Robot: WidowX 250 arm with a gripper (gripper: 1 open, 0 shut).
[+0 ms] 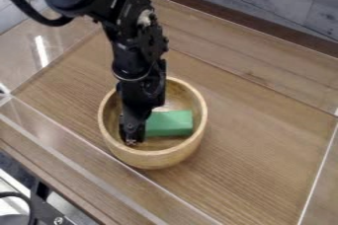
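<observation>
A round tan bowl (pixel 160 155) stands on the wooden table, left of the middle in the camera view, with a green block (pixel 172 123) inside on its right part. My black gripper (pixel 137 130) reaches down into the left part of the bowl, beside the green block. The gripper's own body and shadow hide its fingertips; whether it is shut and what lies between its fingers I cannot make out.
The wooden table (pixel 251 120) is clear to the right and behind the bowl. A grey wooden wall runs along the back. At the lower left the table ends at a pale edge, with dark cables beyond it.
</observation>
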